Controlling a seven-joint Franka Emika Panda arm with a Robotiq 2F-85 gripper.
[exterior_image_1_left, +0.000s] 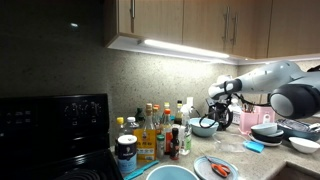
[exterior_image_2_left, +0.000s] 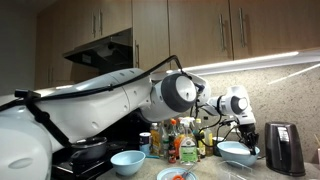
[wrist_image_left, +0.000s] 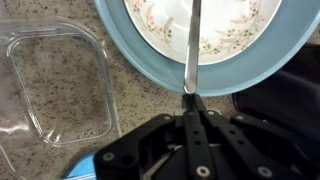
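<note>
In the wrist view, my gripper is shut at the near edge of a blue bowl (wrist_image_left: 150, 62). A slim metallic strip (wrist_image_left: 194, 45), perhaps a utensil handle, runs from the fingertips over the bowl. Whether the fingers grip it is unclear. Inside the bowl lies a white dish with a floral pattern (wrist_image_left: 160, 22). In exterior view 2 the same bowl (exterior_image_2_left: 236, 152) stands on the counter under my gripper (exterior_image_2_left: 247, 136). Exterior view 1 shows the bowl (exterior_image_1_left: 202, 128) near the back wall, with the fingertips too small to make out.
A clear plastic container (wrist_image_left: 62, 88) lies beside the bowl. Several bottles (exterior_image_1_left: 153, 125) crowd the counter to its left in exterior view 1. A black toaster (exterior_image_2_left: 284, 150) stands close by on the right in exterior view 2. Nearer are a plate with orange-handled scissors (exterior_image_1_left: 216, 168) and another blue bowl (exterior_image_1_left: 171, 173).
</note>
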